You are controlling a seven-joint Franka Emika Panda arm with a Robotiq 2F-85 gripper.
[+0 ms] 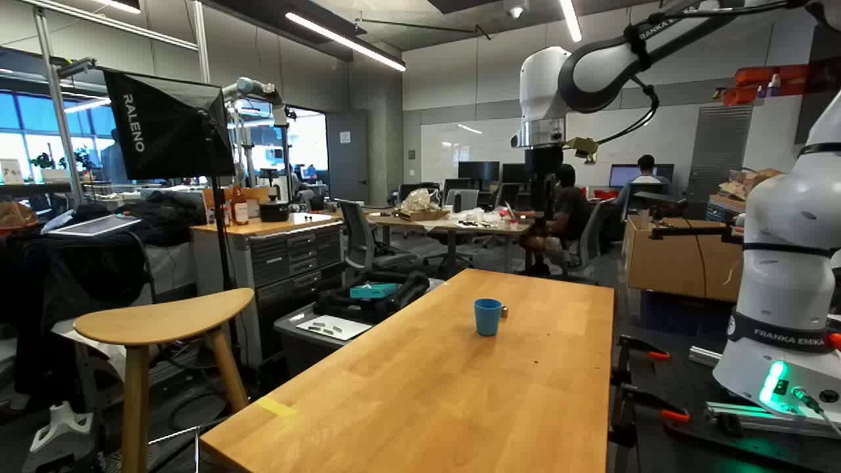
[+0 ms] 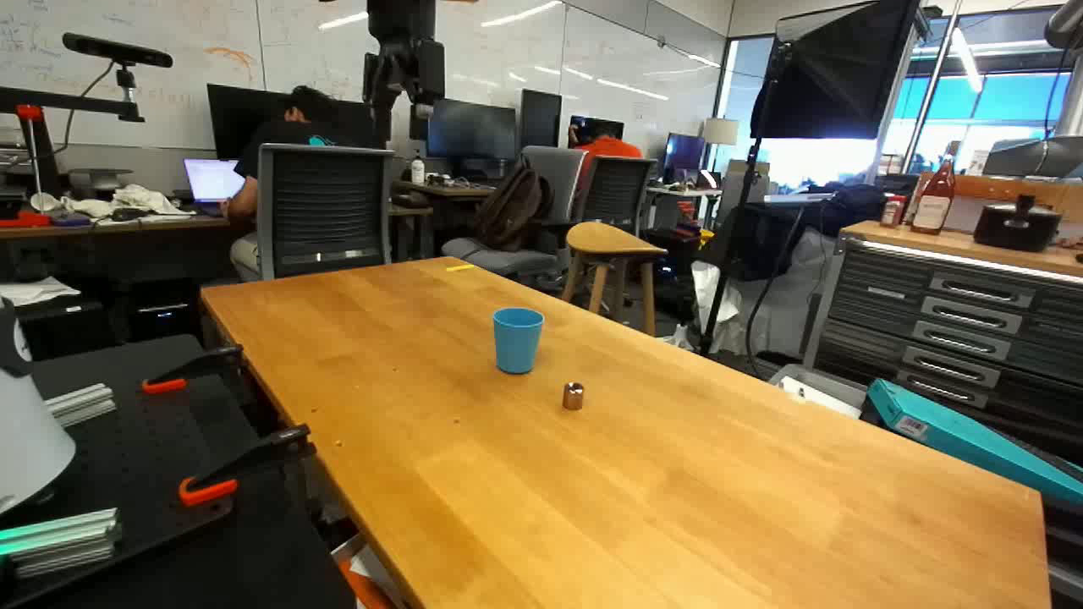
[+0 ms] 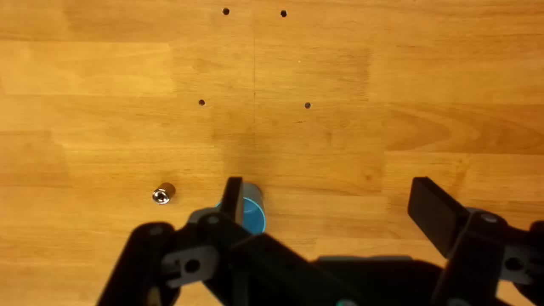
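A blue cup [image 2: 518, 342] stands upright on the wooden table [image 2: 650, 477]. Close to it, a small shiny metal cylinder [image 2: 574, 396] sits on the same surface, apart from the cup. My gripper is high above the tabletop, its fingers wide open and nothing between them. From the wrist, the left finger partly covers the cup [image 3: 253, 214], while the cylinder [image 3: 163, 194] shows further left, outside the fingers. In the first exterior view the cup [image 1: 487, 316] hides part of the cylinder [image 1: 504, 311].
Most of the tabletop is bare, with a strip of yellow tape [image 1: 276, 406] near one end. Orange-tipped clamps [image 2: 208, 491] grip the edge on the robot's side. A wooden stool [image 1: 164, 315] stands off the far side.
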